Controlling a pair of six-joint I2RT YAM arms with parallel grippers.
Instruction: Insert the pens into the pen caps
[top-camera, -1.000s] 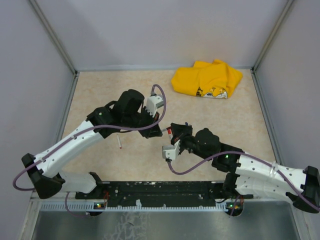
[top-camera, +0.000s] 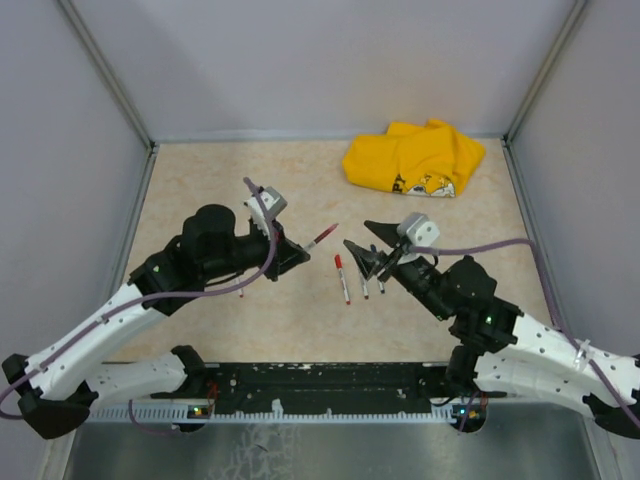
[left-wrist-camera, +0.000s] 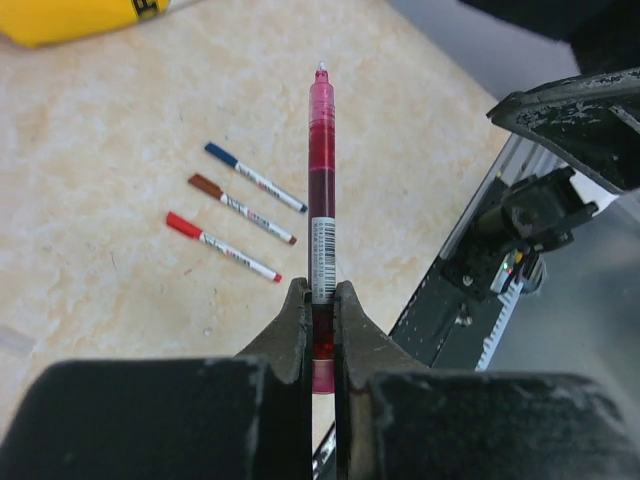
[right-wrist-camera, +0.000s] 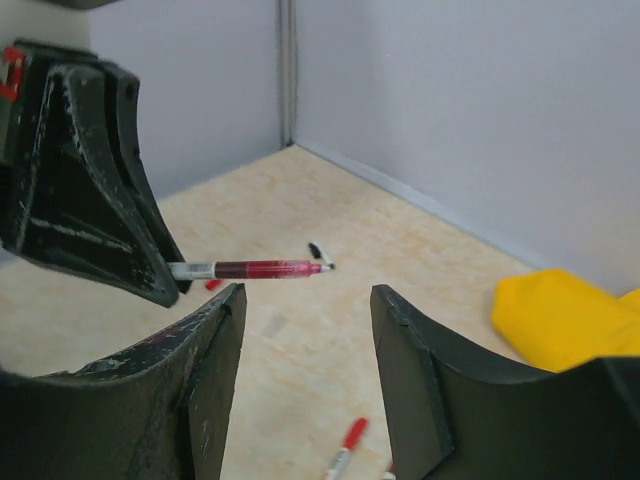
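A slim dark red pen (left-wrist-camera: 322, 200) with a barcode label is clamped in my left gripper. Its pink translucent end and narrow pale tip point away from the fingers; whether a clear cap covers that tip, I cannot tell. In the top view, the same pen (top-camera: 322, 236) slants up and right towards my right gripper (top-camera: 357, 233), which is open and empty. Across the right wrist view, the pen (right-wrist-camera: 260, 269) lies level beyond the open fingers (right-wrist-camera: 215, 350), apart from them. Capped markers lie on the table: red (left-wrist-camera: 222, 245), brown (left-wrist-camera: 242, 208) and blue (left-wrist-camera: 255, 177).
A yellow cloth bag (top-camera: 415, 160) lies at the back right. Another slim pen (top-camera: 240, 287) rests near the left arm, mostly bare table around it. Grey walls enclose the back and sides.
The grippers were together at the pen a second ago and are now apart. The right one has swung up and right and opened; the left has moved left, keeping the pen.
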